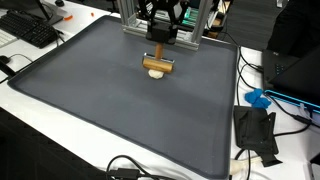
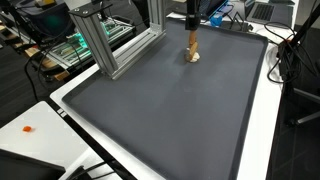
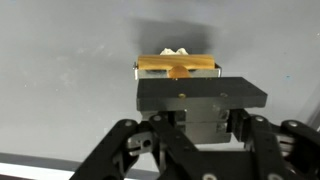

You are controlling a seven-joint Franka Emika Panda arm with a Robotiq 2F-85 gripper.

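Observation:
A wooden tool with a roller-like crosspiece and an upright handle hangs under my gripper near the far edge of the grey table. The gripper is shut on the handle. In the wrist view the crosspiece has metal pieces at both ends, and the dark fingers cover much of the handle. A small pale object lies just below the crosspiece; its edge peeks out beyond the wood. Whether the two touch, I cannot tell.
Bare grey tabletop fills the front and middle. A metal frame stands along one table edge. Off the table are a keyboard, a blue item and black cables.

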